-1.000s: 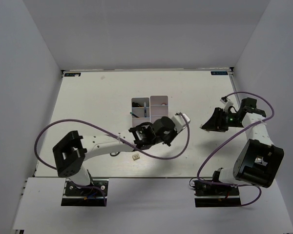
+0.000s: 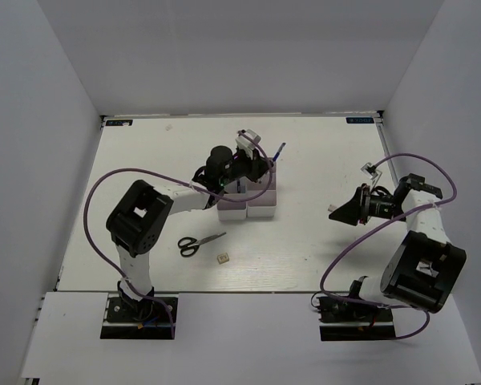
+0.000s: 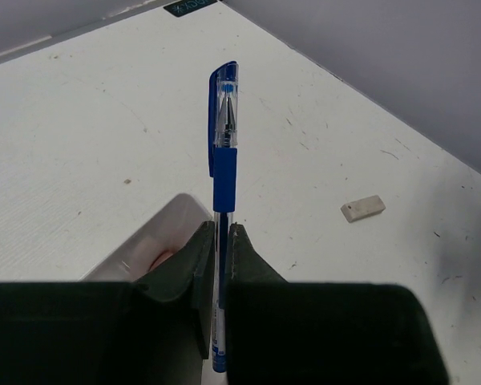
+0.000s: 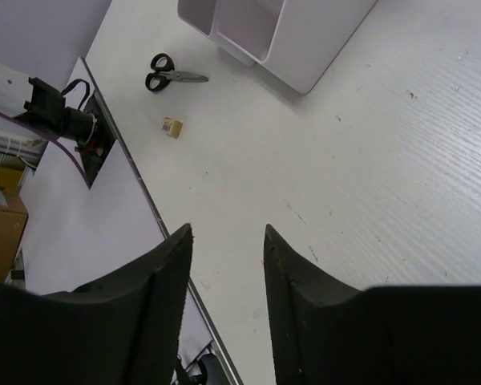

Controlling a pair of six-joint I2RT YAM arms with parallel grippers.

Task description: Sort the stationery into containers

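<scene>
My left gripper [image 2: 256, 167] is over the pale compartmented organizer [image 2: 261, 208], shut on a blue pen [image 3: 224, 176] that stands nearly upright between its fingers in the left wrist view. Part of the organizer shows below it. Scissors [image 2: 194, 244] and a small tan block [image 2: 223, 258] lie on the table to the front left of the organizer. My right gripper [image 2: 354, 208] hangs over the table's right side; in the right wrist view its fingers [image 4: 164, 273] stand apart with nothing between them.
A small light block [image 3: 362, 208] lies on the table, seen in the left wrist view, near the right. The table [image 2: 144, 216] is clear at the back and around much of its middle. Grey walls bound the sides and back.
My left gripper has swung back from the front middle to above the organizer, bringing the blue pen with it; lately it shifted slightly left. The right arm has moved slightly.
</scene>
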